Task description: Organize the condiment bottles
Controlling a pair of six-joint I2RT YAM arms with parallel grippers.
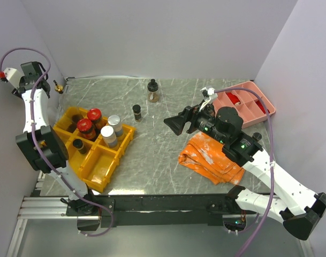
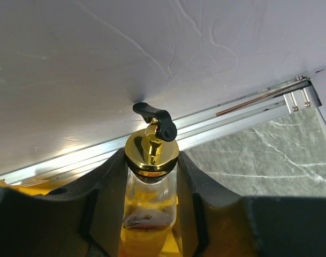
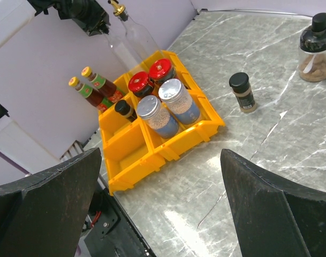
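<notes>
A clear glass bottle [image 2: 148,214] with a gold pourer [image 2: 152,150] is held in my left gripper, which is shut on it, high at the far left above the back of the yellow organizer [image 1: 100,174]. The organizer holds red-lidded jars [image 1: 85,126], silver-lidded shakers [image 1: 108,136], a dark spice jar [image 1: 78,145] and sauce bottles [image 3: 95,93]. A small spice jar [image 1: 137,112] and a larger black-lidded jar [image 1: 152,91] stand outside it. My right gripper is open above the table's middle, empty.
A pink tray [image 1: 262,115] sits at the back right, with an orange cloth [image 1: 203,159] before it, partly under my right arm. Walls close in behind and at both sides. The table's middle [image 1: 157,150] is clear.
</notes>
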